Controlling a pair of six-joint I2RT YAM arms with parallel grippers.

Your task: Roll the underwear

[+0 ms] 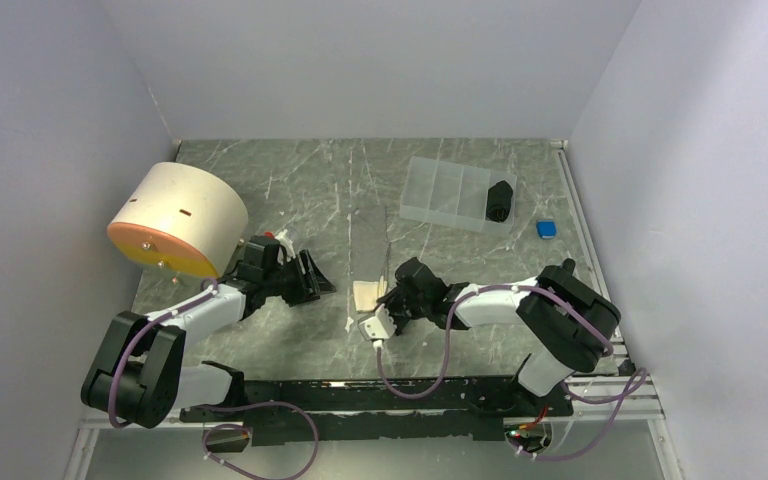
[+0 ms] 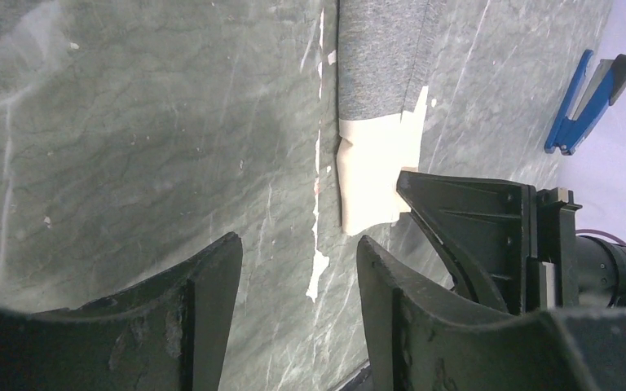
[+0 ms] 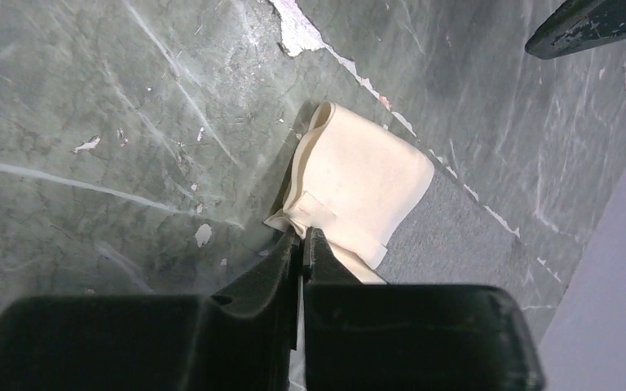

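Observation:
A grey folded underwear strip [image 1: 370, 240] lies lengthwise at the table's middle, its cream waistband end [image 2: 367, 171] toward me. My right gripper is shut at a corner of that cream band [image 3: 359, 163], its fingertips pinching the fabric's edge, which is creased there. My left gripper stands part open to the left of the cloth, with bare marble between its fingers.
A clear divided tray [image 1: 440, 190] holding a dark rolled cloth [image 1: 499, 200] stands at the back right, a small blue object [image 1: 546, 229] beside it. A large cream cylinder [image 1: 175, 215] lies at the left. The back middle is clear.

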